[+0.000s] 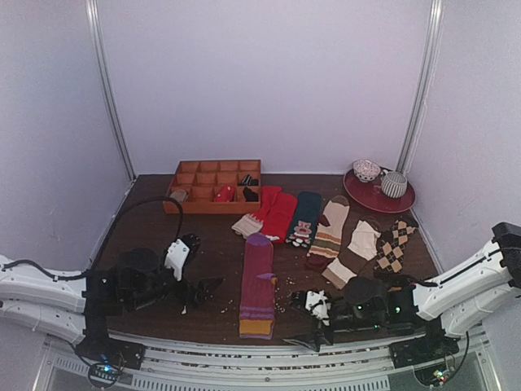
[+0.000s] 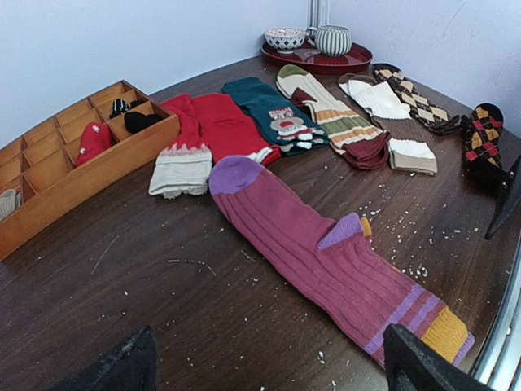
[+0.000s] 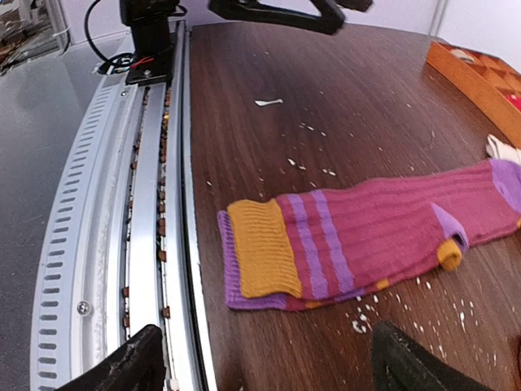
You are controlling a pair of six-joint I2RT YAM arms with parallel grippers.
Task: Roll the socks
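A purple-maroon sock pair [image 1: 259, 281] with a yellow-banded cuff lies flat and lengthwise at the middle of the table, its cuff near the front edge. In the right wrist view the yellow cuff band [image 3: 260, 248] faces me, with a lilac and yellow heel fold [image 3: 449, 232] sticking out farther along. My left gripper [image 1: 200, 295] hovers left of the sock, open and empty. Low at the right of the cuff, my right gripper [image 1: 299, 321] has its fingers [image 3: 403, 362] apart, nothing between them. Neither gripper touches the sock.
A wooden compartment box [image 1: 172, 207] holding several rolled socks stands at the back left. Red socks [image 1: 279, 216], a teal sock [image 1: 306, 213] and striped socks [image 1: 330, 230] lie behind. A red tray [image 1: 355, 196] with two cups is back right. Table left of the sock is bare.
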